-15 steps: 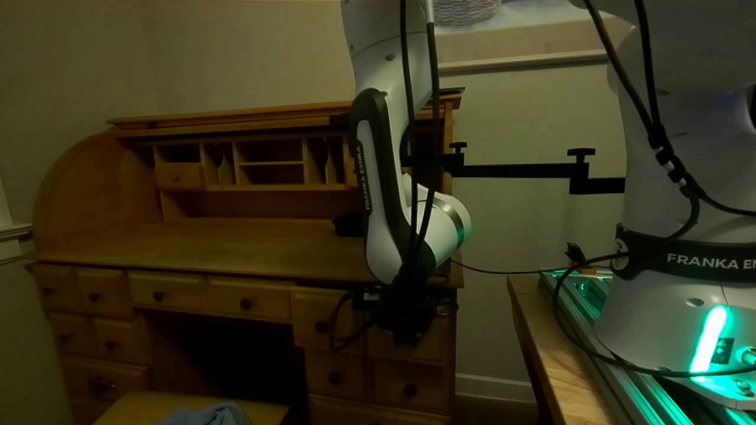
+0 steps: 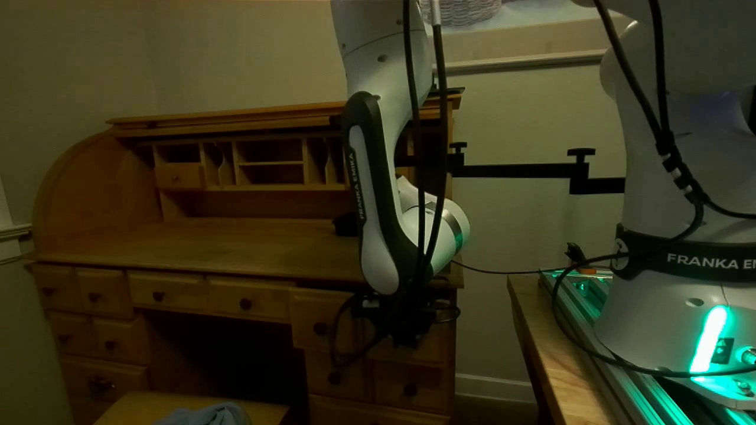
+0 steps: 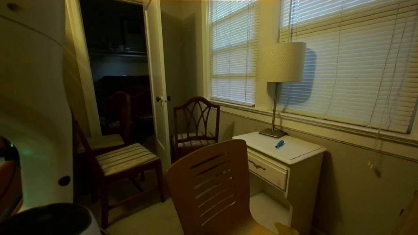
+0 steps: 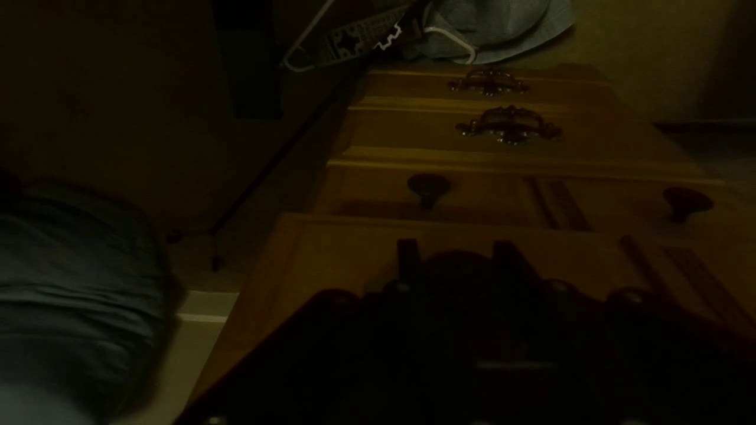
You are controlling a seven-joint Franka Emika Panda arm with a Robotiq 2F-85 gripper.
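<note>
In exterior view 1 my gripper point(image 2: 406, 333) is low at the front of a wooden roll-top desk point(image 2: 191, 244), by its upper right drawer point(image 2: 301, 308). The arm hides much of that drawer front. In the wrist view the gripper is very dark; its two fingers stand either side of a round dark knob point(image 4: 457, 275) on the drawer front point(image 4: 333, 244) and look shut on it. That front stands a little proud of the drawer below point(image 4: 482, 195). Another knob point(image 2: 320, 329) shows left of the gripper.
Lower drawers carry a dark knob point(image 4: 428, 188) and ornate handles point(image 4: 508, 126). A seat with blue cloth point(image 2: 205, 414) is before the desk. The robot's wooden table point(image 2: 546, 354) stands right. In exterior view 2, a chair point(image 3: 211, 176) stands before a white nightstand point(image 3: 270, 145).
The arm has shifted slightly left and toward the camera in exterior view 1. The upper right drawer's front and its left knob have shifted slightly the same way, outward from the desk.
</note>
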